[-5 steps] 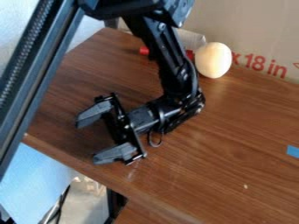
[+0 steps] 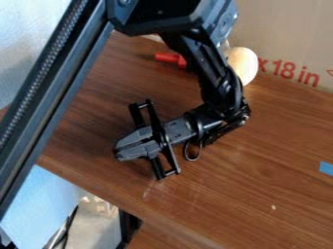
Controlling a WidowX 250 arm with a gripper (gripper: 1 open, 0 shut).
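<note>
My black gripper (image 2: 125, 152) is low over the wooden table (image 2: 247, 204), left of centre and near its front-left edge, its grey fingers pointing left and brought together. I cannot see anything held between them, though the black frame of the gripper partly hides them. The arm reaches down to it from the top of the view. A white egg-shaped object (image 2: 243, 64) and a red object (image 2: 170, 58) sit at the back, partly behind the arm.
A cardboard box (image 2: 293, 39) stands at the back right. A blue tape piece (image 2: 326, 168) lies at the right edge. A dark metal rail (image 2: 46, 107) crosses the left. The table's middle right is clear.
The gripper's fingers have closed from wide apart to together. The arm has shifted slightly right, covering more of the white object.
</note>
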